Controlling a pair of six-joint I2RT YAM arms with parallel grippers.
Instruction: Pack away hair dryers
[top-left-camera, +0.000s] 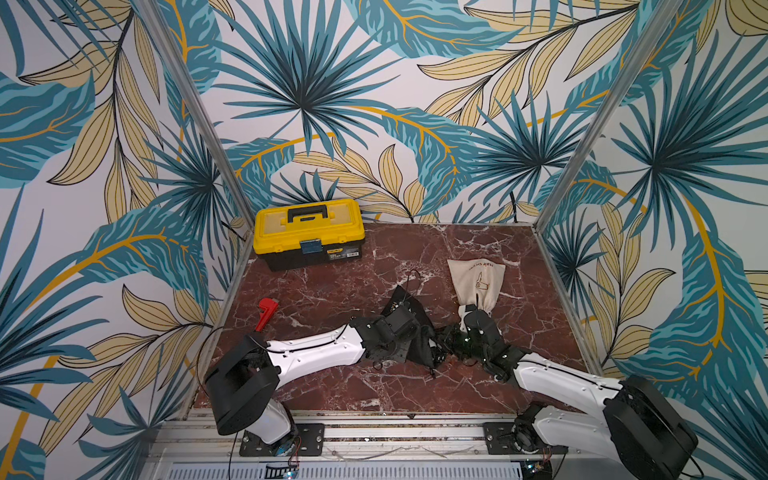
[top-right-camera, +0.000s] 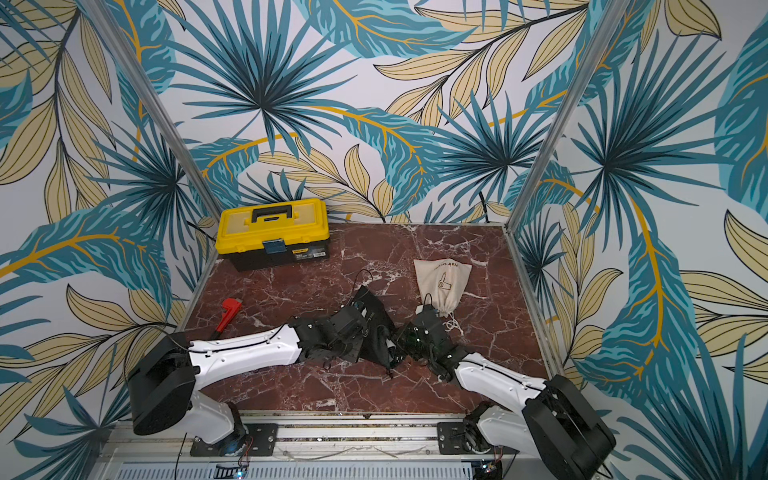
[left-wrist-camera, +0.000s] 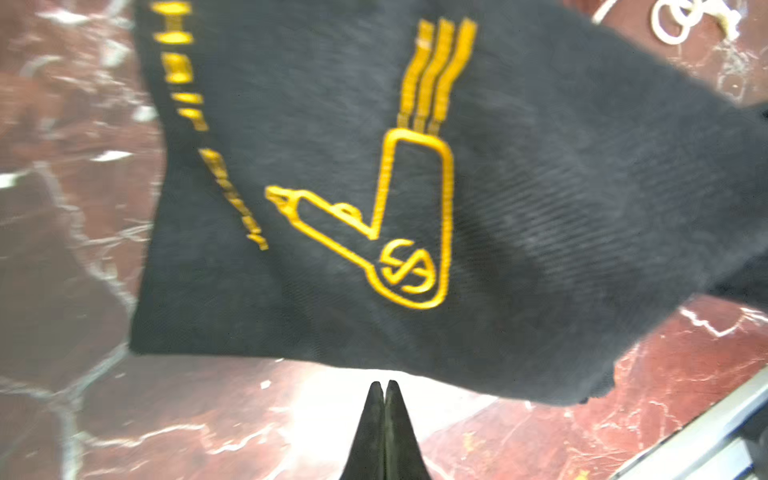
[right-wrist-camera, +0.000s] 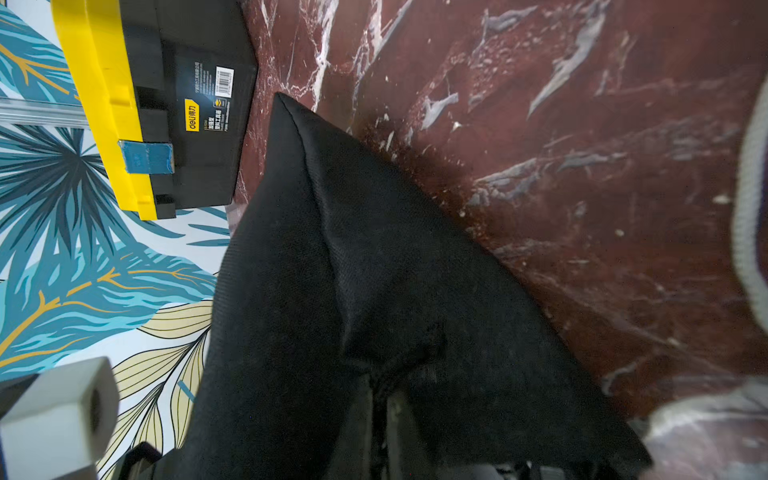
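The black bag (left-wrist-camera: 320, 264), printed with a yellow hair dryer, lies at the middle front, creased and partly under my arms. My left gripper is shut, nothing between its fingers, just off the bag's edge; no drawstring runs through it. My right gripper is shut on the gathered black cloth or cord of the bag, pulling it into a peak. A red pipe wrench (top-left-camera: 268, 305) rests at the table's left, its handle partly behind my left arm. The beige bag (top-left-camera: 478, 280) lies at right, with its pale cord (top-right-camera: 453, 323) nearby.
A yellow and black toolbox (top-left-camera: 308, 232) stands at the back left. Bare marble (top-left-camera: 400, 248) stretches between toolbox and beige bag. A metal rail (top-left-camera: 360, 432) bounds the front edge. Both arms crowd together over the middle front.
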